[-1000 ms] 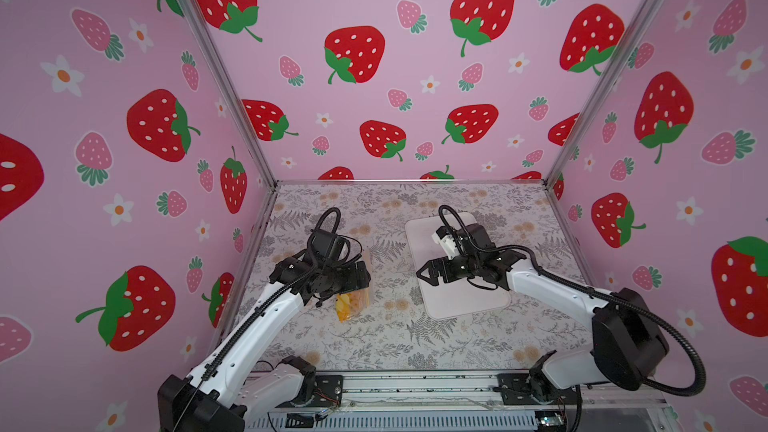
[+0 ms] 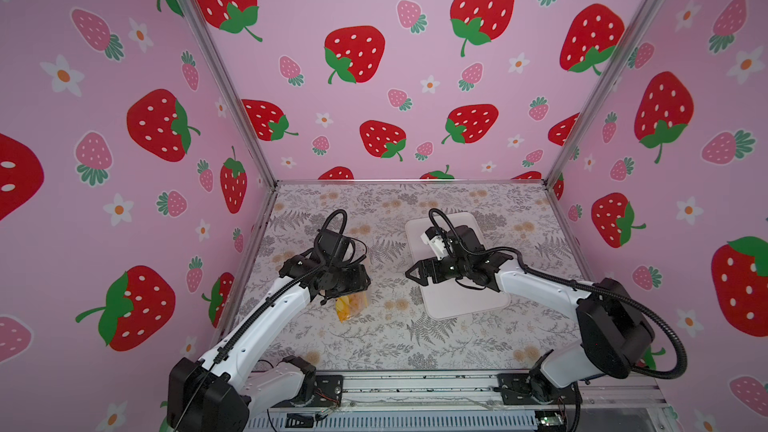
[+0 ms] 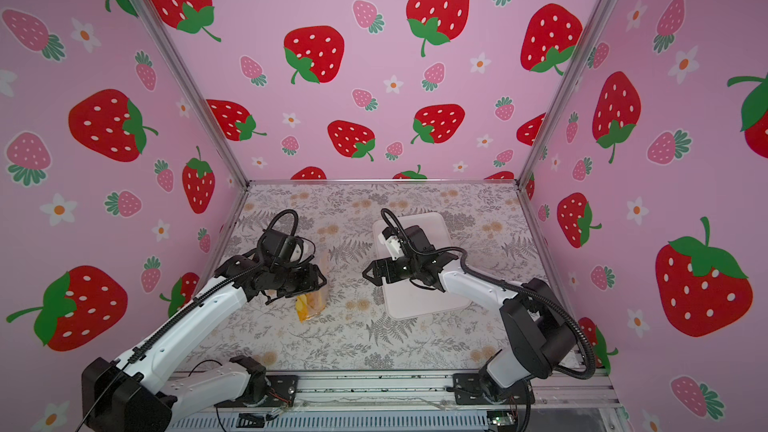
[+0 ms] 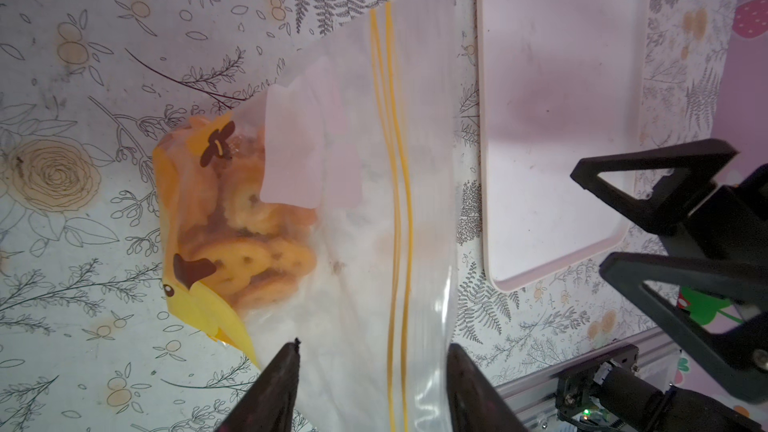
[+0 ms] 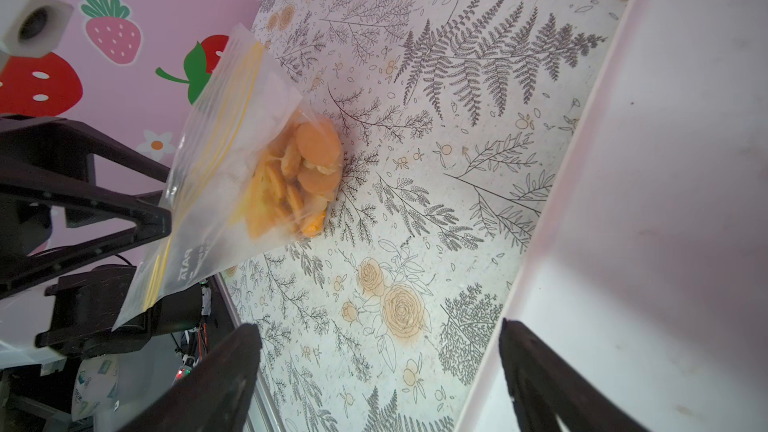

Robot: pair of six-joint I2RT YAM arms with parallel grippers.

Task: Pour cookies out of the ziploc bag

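Observation:
A clear ziploc bag of cookies (image 4: 264,248) with yellow seal lines and yellow printing stands on the left half of the table with its seal end raised, its cookie-filled end also visible under my left arm in the top views (image 2: 349,307). My left gripper is over the bag's top end, fingers apart on either side of it; whether they touch the plastic is unclear. My right gripper stands open over the left edge of the white tray, right of the bag, with nothing between its fingers.
The white tray (image 2: 460,304) occupies the right middle of the table, partly under my right arm. Patterned table surface is clear at the back and between bag and tray. Strawberry-print walls enclose the sides and back.
My right gripper has moved left toward the bag over the last second. My left arm has shifted slightly to the right.

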